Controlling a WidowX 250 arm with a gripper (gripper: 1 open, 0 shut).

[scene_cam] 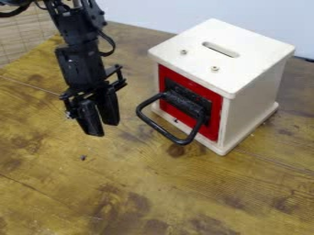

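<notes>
My black gripper (98,112) hangs low over the wooden table at the left, fingers pointing down, apparently open with nothing visible between them. To its right stands a white box (229,50) with a slotted top and a red front. A black handle (182,139) sticks out from that front toward the gripper, apart from it.
The wooden table (98,193) is clear in the foreground and at the right. A white wall stands behind the box, and a tan mat (18,41) lies at the back left.
</notes>
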